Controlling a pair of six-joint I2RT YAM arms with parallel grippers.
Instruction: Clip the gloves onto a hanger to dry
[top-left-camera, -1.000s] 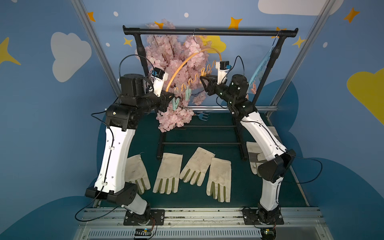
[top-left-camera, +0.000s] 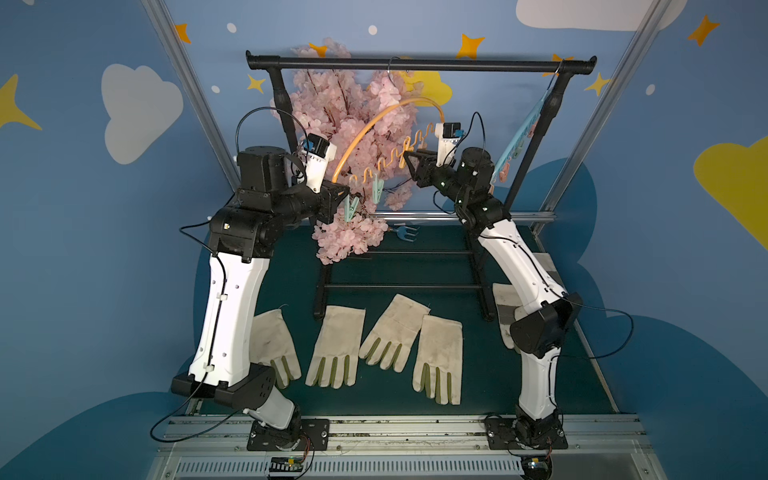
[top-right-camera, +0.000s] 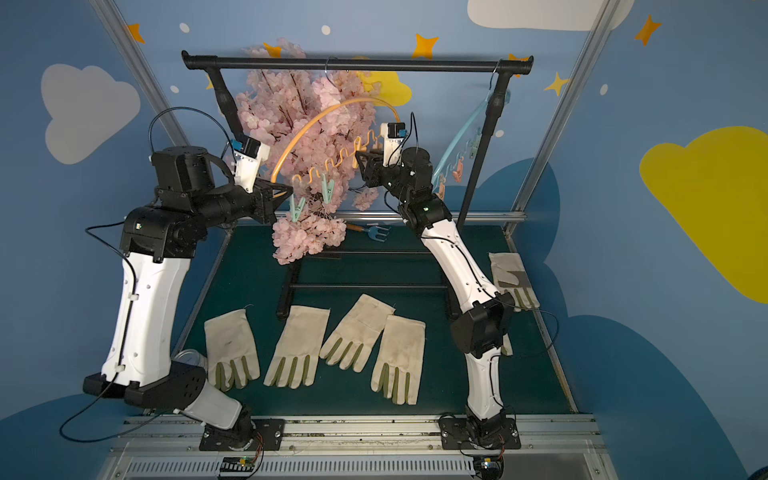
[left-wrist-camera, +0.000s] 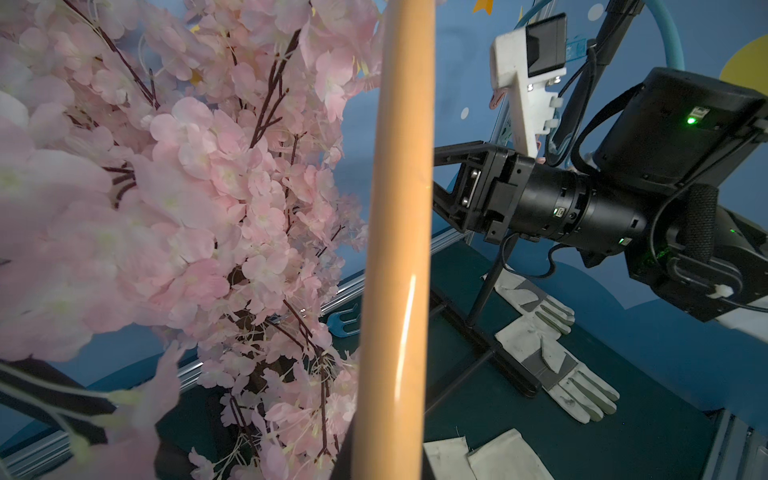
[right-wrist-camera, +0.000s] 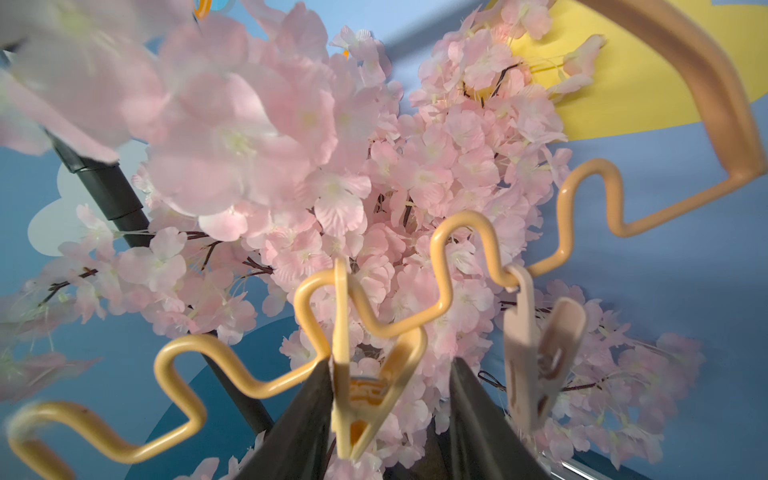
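Note:
An orange hanger (top-left-camera: 368, 128) with wavy lower bar and clips hangs tilted in front of pink blossoms. My left gripper (top-left-camera: 340, 192) is shut on its left end; its orange tube (left-wrist-camera: 396, 224) fills the middle of the left wrist view. My right gripper (top-left-camera: 412, 160) is at an orange clip (right-wrist-camera: 352, 400) on the wavy bar; its fingertips are blurred low in the right wrist view, and its grip is unclear. A pale clip (right-wrist-camera: 524, 352) hangs beside it. Beige gloves (top-left-camera: 336, 344) lie in a row on the green table.
A black rack (top-left-camera: 480, 64) spans the back, with a blue hanger (top-left-camera: 520, 132) at its right. Blossom branches (top-right-camera: 304, 232) crowd the space behind the orange hanger. A blue toy fork (top-left-camera: 406, 232) lies at the back of the table, and more gloves lie at the right.
My right gripper has moved slightly right, and its arm has shifted with it. My left arm and the orange hanger are nearly unchanged.

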